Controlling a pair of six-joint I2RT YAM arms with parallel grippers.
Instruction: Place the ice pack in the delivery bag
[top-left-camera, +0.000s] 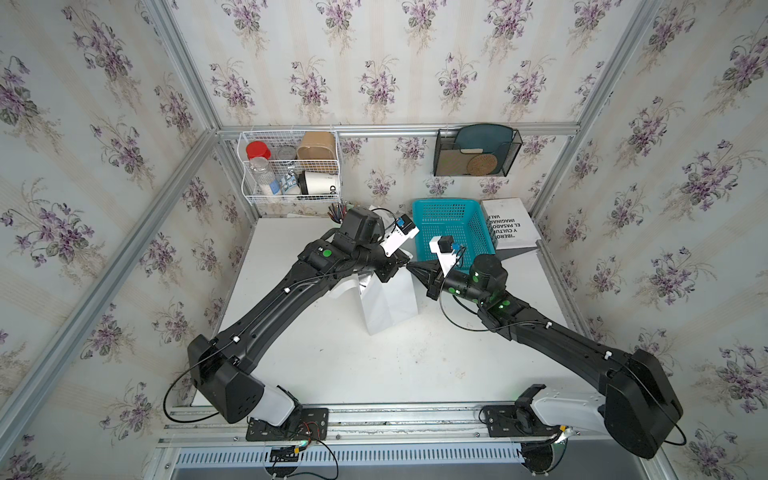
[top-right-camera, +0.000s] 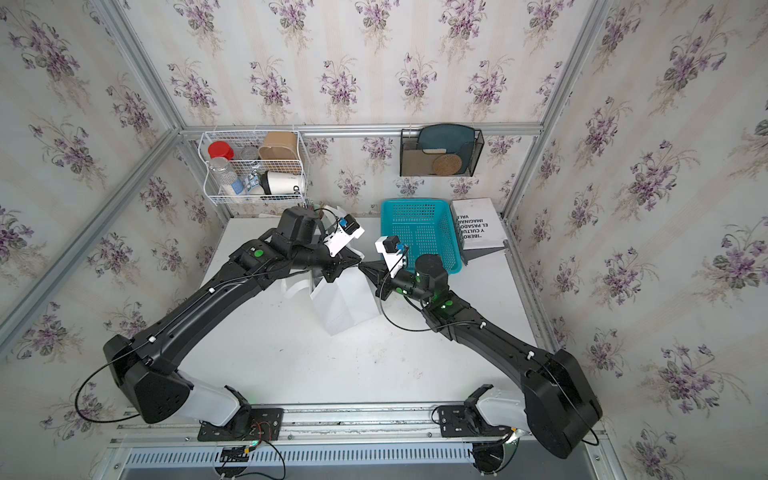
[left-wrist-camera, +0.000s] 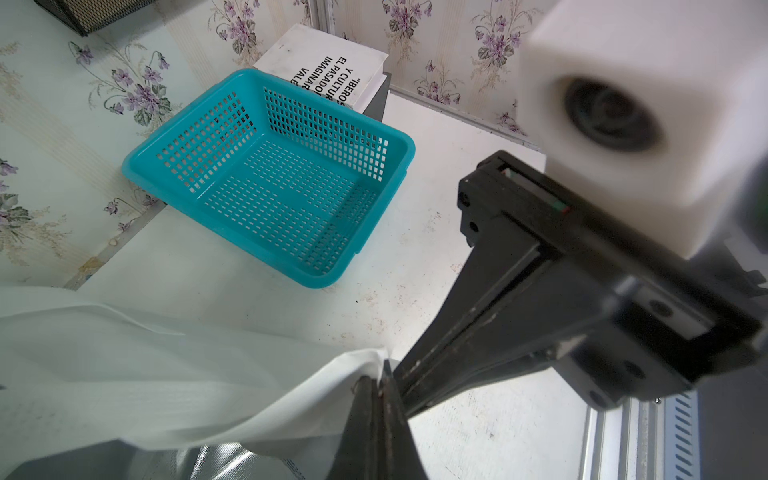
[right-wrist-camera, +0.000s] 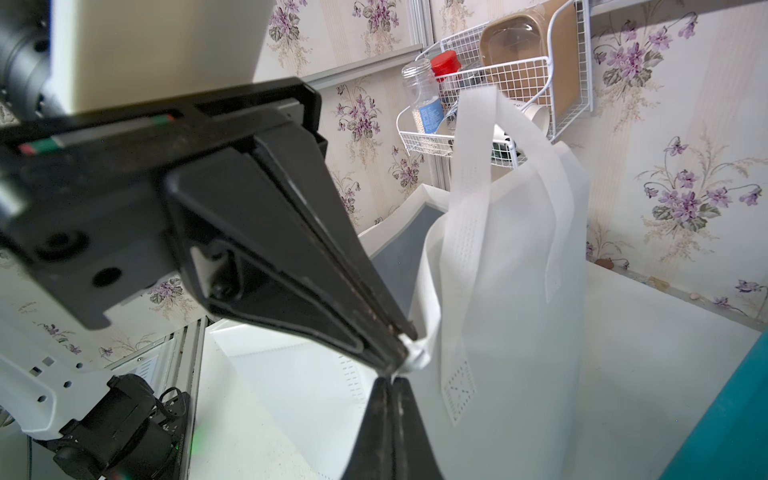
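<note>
The white delivery bag (top-left-camera: 389, 304) stands mid-table, its mouth partly open and a strap handle (right-wrist-camera: 465, 240) upright beside the rim. My right gripper is shut at the rim, where crumpled white fabric gathers at its tips. Right against the same spot is my left gripper, shut; the fingertips of both nearly meet, and no fabric clearly shows between the left ones. Through the mouth, in the left wrist view, a silvery crinkled surface (left-wrist-camera: 236, 462) shows; whether it is the ice pack or lining I cannot tell. No ice pack is plainly visible elsewhere.
Behind and to the right stands an empty teal basket (top-left-camera: 453, 224), with a white book (top-left-camera: 509, 224) beside it. A wire shelf (top-left-camera: 289, 172) and black mesh holder (top-left-camera: 477, 164) hang at the back. The front table is clear.
</note>
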